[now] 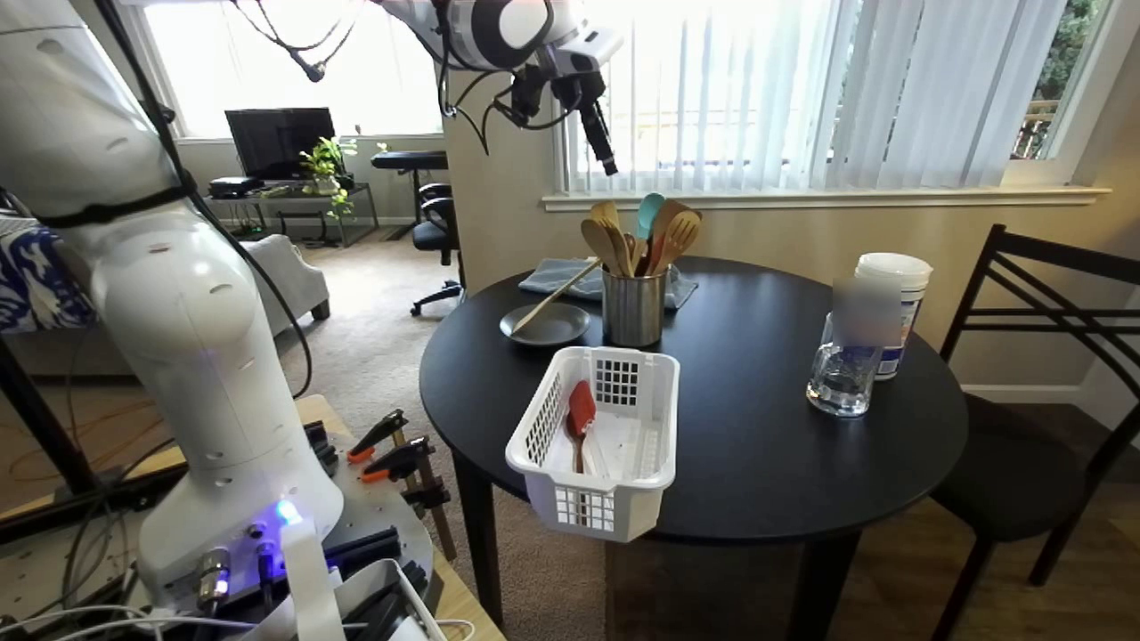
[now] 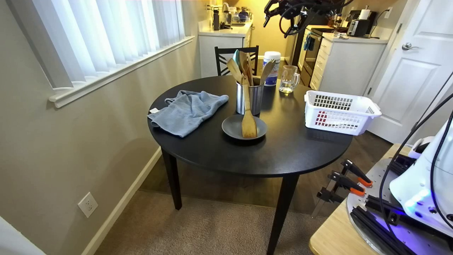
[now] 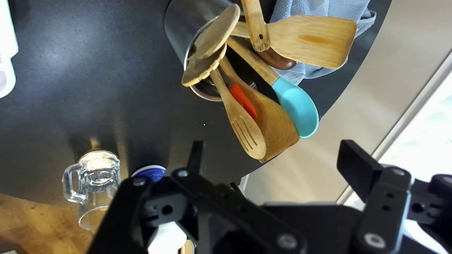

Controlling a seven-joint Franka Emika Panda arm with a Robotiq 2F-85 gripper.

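Observation:
My gripper is open and empty, its two black fingers wide apart in the wrist view. In exterior view 1 it hangs high above the far side of the table, over the utensils. A steel canister (image 1: 632, 310) holds several wooden utensils and a turquoise spoon (image 3: 296, 108). Beside the canister, a wooden spatula (image 2: 249, 125) leans with its blade on a dark grey plate (image 2: 230, 127). A white basket (image 1: 540, 486) at the table's near edge contains a red-headed utensil (image 1: 582, 407).
A blue-grey cloth (image 2: 187, 111) lies behind the plate. A glass mug (image 1: 839, 383) and a white tub (image 1: 895, 269) stand on the right of the round black table (image 1: 748, 470) in exterior view 1. Between mug and basket the tabletop is bare.

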